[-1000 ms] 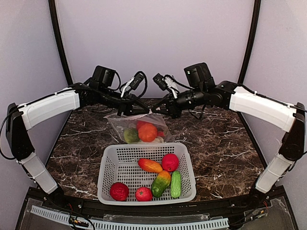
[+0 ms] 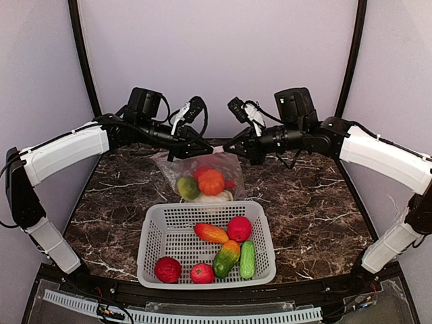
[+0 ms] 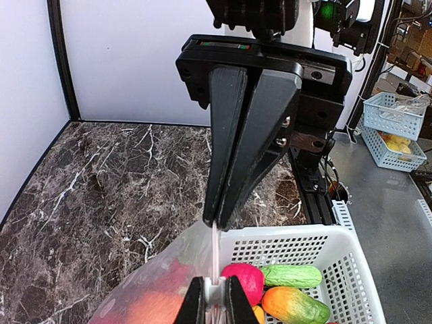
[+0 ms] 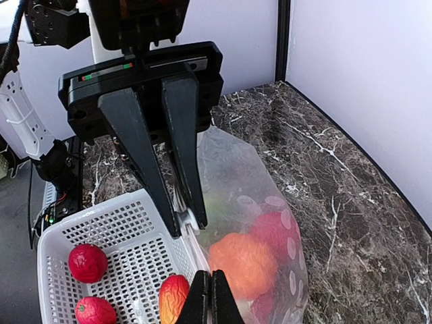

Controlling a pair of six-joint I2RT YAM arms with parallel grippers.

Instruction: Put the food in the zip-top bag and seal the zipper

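A clear zip top bag (image 2: 169, 167) hangs upright behind the basket, holding an orange-red food piece (image 2: 211, 182), a green one (image 2: 188, 187) and some red food. At its top edge my left gripper (image 2: 208, 150) is shut on the small white zipper slider, which also shows between those fingers in the right wrist view. A short way to the right, my right gripper (image 2: 227, 147) is shut with the bag's thin top strip (image 3: 215, 253) pinched at its tips. Between the two grippers this strip runs taut.
The white basket (image 2: 154, 233) stands just in front of the bag with several food pieces inside, among them a green cucumber-like one (image 2: 247, 259). Dark marble table (image 2: 310, 216) lies clear on both sides.
My right gripper has moved right and slightly back, widening the gap between the grippers. My left gripper has shifted a little the same way, and the bag with its food has moved slightly right.
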